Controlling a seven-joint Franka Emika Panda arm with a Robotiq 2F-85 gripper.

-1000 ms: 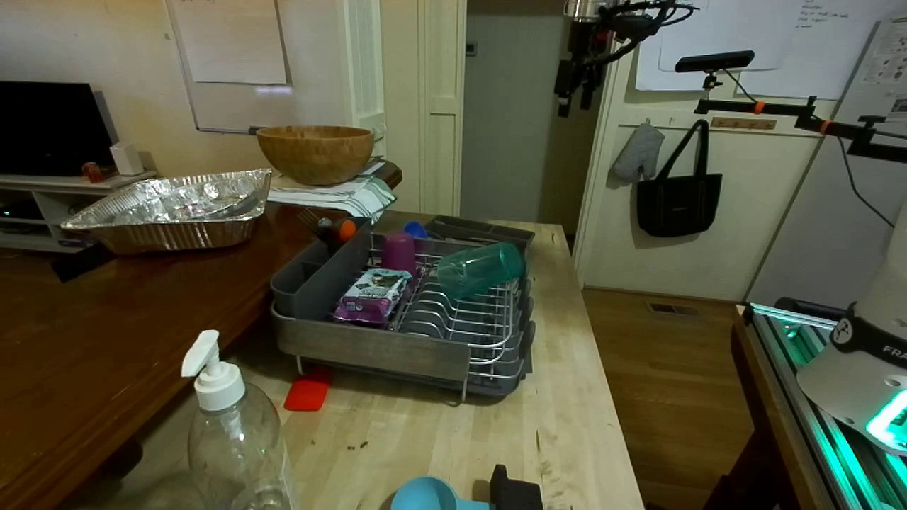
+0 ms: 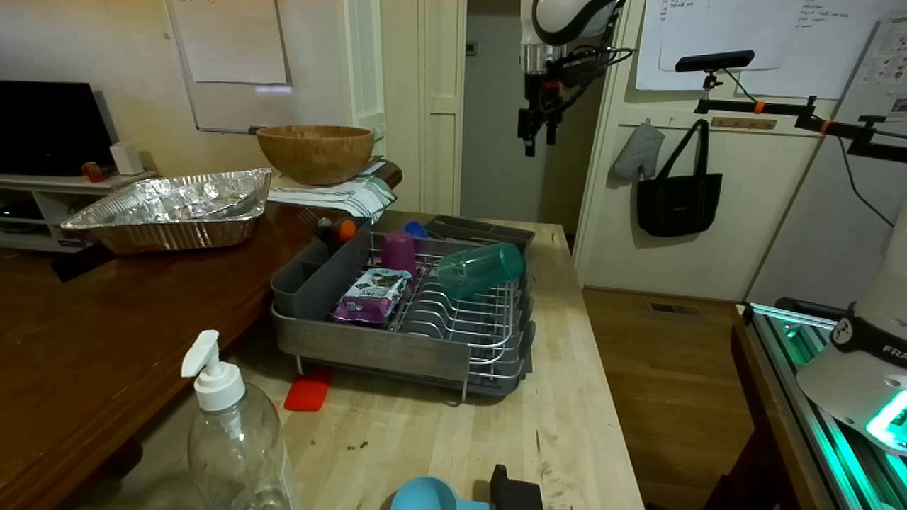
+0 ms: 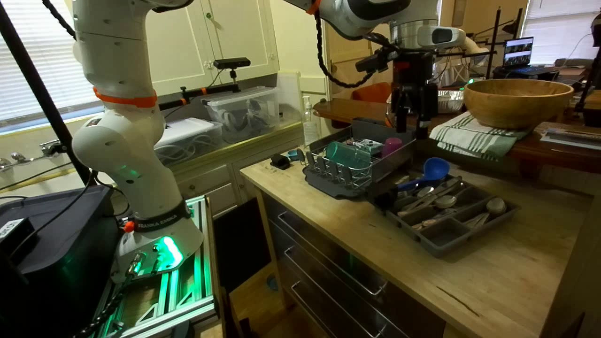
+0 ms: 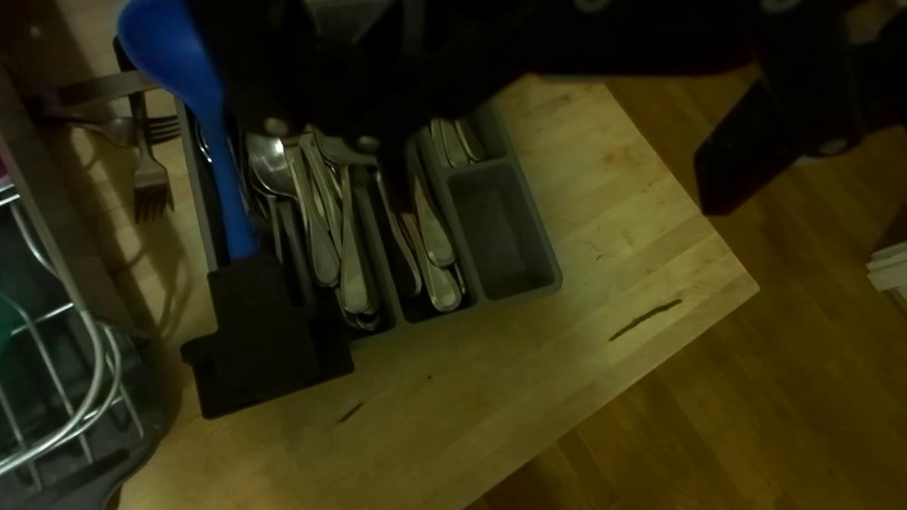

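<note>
My gripper (image 2: 540,143) is open and empty, raised high above the far end of the counter. In the wrist view its dark fingers (image 4: 723,174) stand wide apart over the grey cutlery tray (image 4: 515,293). Spoons and other silverware (image 4: 353,255) fill several compartments; the near right one is empty. A blue ladle (image 4: 222,161) with a black handle end lies along the tray's left side. Beside the tray is the dish rack (image 2: 374,344), holding a teal cup (image 2: 477,270), a purple cup (image 2: 397,253) and a purple-and-white packet (image 2: 372,295).
Loose forks (image 4: 151,183) lie between rack and tray. A wooden bowl (image 3: 515,104) and striped towel (image 3: 470,135) sit on the brown table. A pump bottle (image 2: 234,433) and red item (image 2: 307,389) are near the rack. Counter right of the tray is clear.
In exterior view 1 my gripper has moved left and lower, toward the counter's far end. The objects on the counter have not moved.
</note>
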